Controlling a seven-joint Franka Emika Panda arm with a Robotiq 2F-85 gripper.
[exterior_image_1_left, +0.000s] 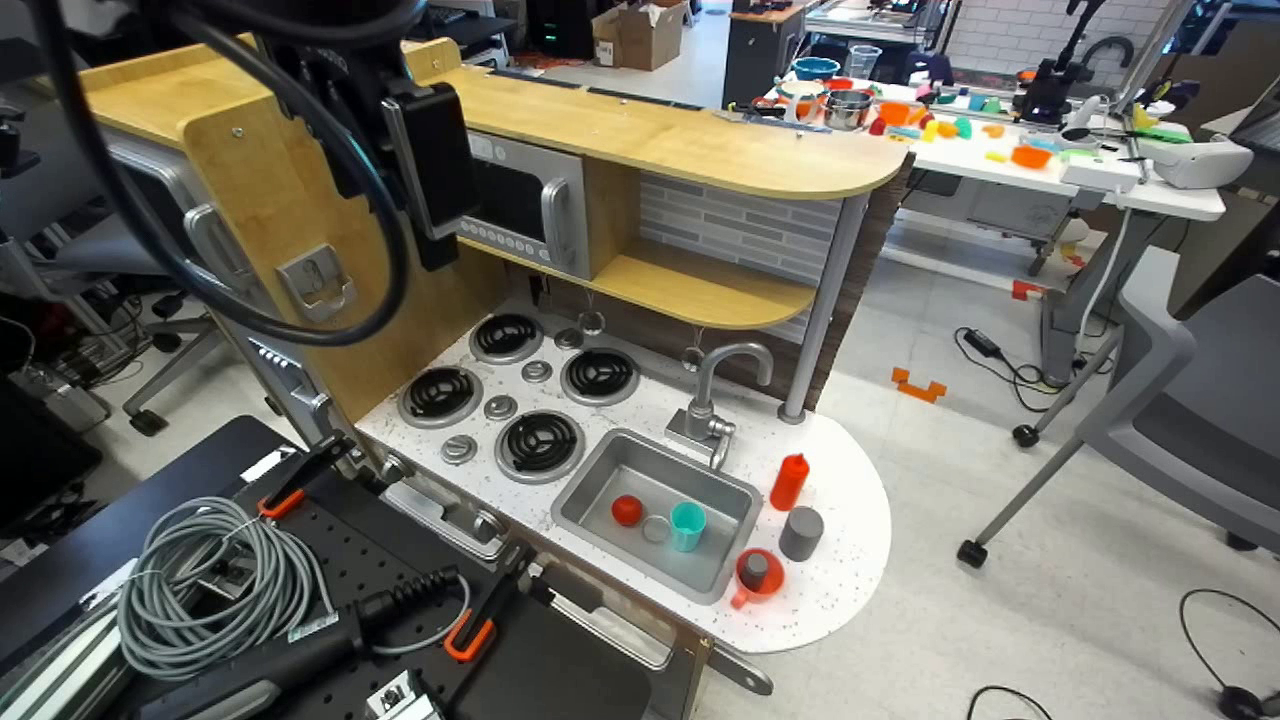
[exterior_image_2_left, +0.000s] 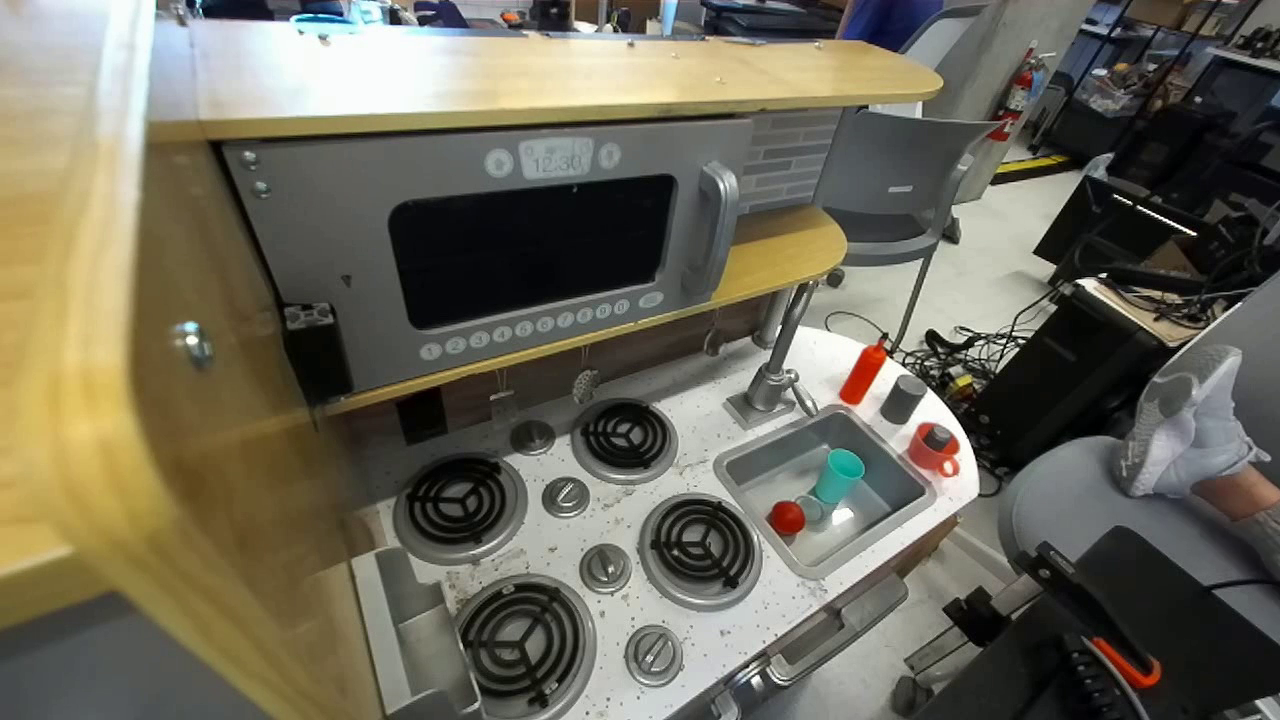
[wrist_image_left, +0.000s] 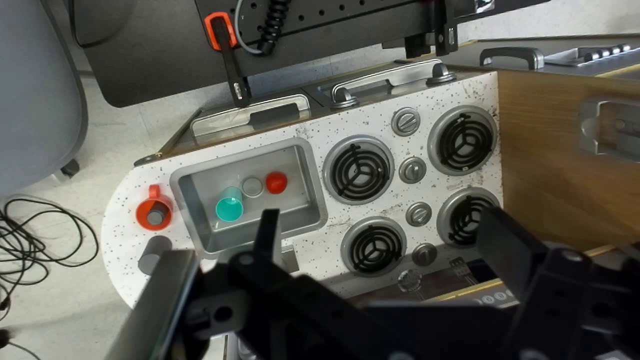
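Wide apart in the wrist view stand the two dark fingers of my gripper, open and empty, high above the counter. Inside the sink lie a red ball-like object and a teal cup; the grey drain ring shows between them. On the counter right of the sink, in exterior view 1, are a red bottle, a grey cylinder and a red mug with a small grey object in it. The wrist view does not show the bottle.
Several black stove burners and grey knobs occupy the counter beside the sink. A faucet rises behind the basin. Overhead run a wooden shelf and a microwave. A dark cart with coiled cable stands in front.
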